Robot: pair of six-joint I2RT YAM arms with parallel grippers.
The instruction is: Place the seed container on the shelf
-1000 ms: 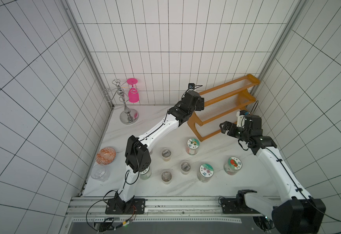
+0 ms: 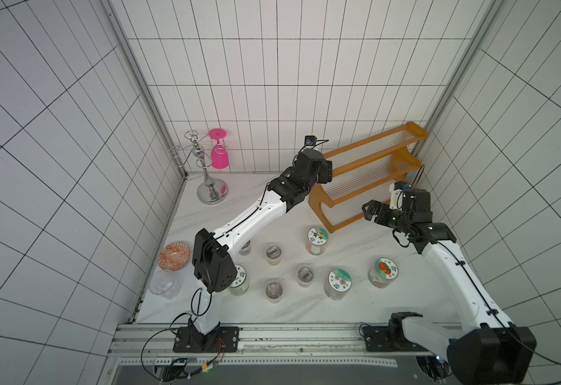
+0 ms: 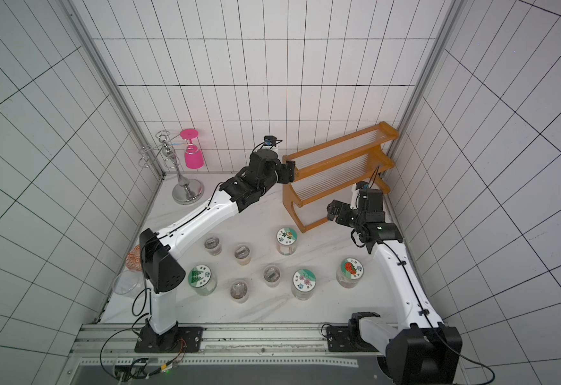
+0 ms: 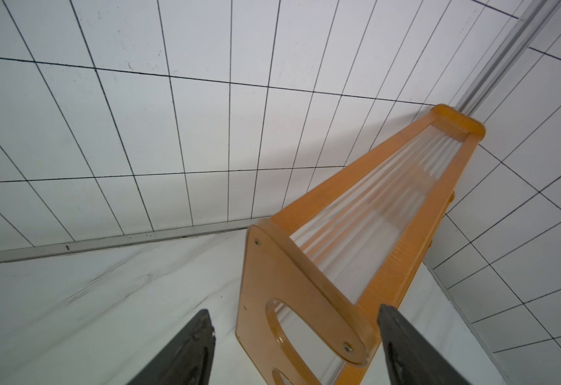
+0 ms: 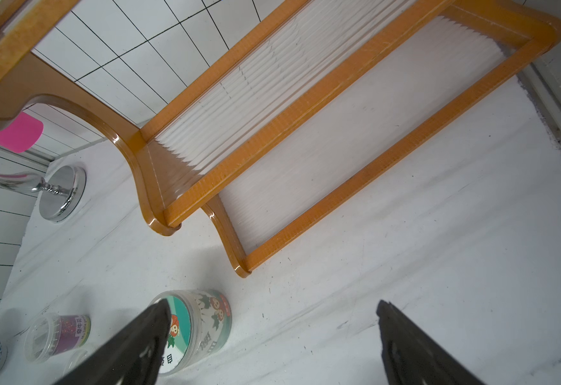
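The two-tier wooden shelf point(image 2: 357, 165) stands at the back right, its tiers bare. Both upper views show round jars with printed lids point(image 2: 317, 236) and small clear tubs point(image 2: 274, 253) on the table; which one is the seed container I cannot tell. At the shelf's left end my left gripper is open, fingers apart, the shelf's end panel visible beyond them. My right gripper is also open and empty, in front of the shelf's right half. In the right wrist view a jar with a green-rimmed lid point(image 5: 209, 324) sits left of the gap.
A chrome stand point(image 2: 211, 190) with a pink goblet point(image 2: 219, 156) hanging from it is at the back left. An orange patterned bowl point(image 2: 174, 256) and a clear glass point(image 2: 164, 284) lie at the left edge. Bare table shows before the shelf.
My left gripper moved slightly left at the shelf's end. The left elbow has shifted left. My right arm and the containers have not moved.
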